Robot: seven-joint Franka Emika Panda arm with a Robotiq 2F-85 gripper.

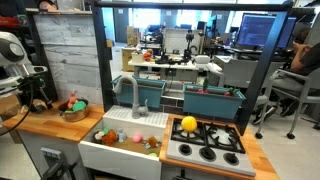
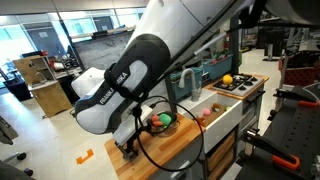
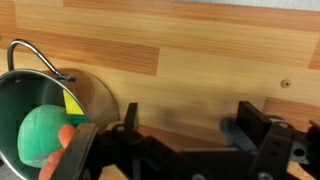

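My gripper is open, low over the wooden counter at its left end in exterior view 1. Beside its right finger in the wrist view lies a small dark grey object [image 3: 234, 132], partly hidden by that finger; I cannot tell whether they touch. A metal pot [image 3: 98, 98] stands left of the gripper in the wrist view, holding a green toy [image 3: 42, 135] and other colourful pieces. In exterior view 1 this pot [image 1: 75, 115] is just right of the gripper [image 1: 38, 103]. Exterior view 2 shows the gripper [image 2: 127, 148] close above the wood.
Right of the pot, a white sink [image 1: 115, 158] holds several colourful items. A tall faucet [image 1: 135, 92] rises behind it. Farther right is a stove [image 1: 210, 150] with a yellow ball [image 1: 189, 123]. Bare wood [image 3: 180, 60] lies ahead of the gripper.
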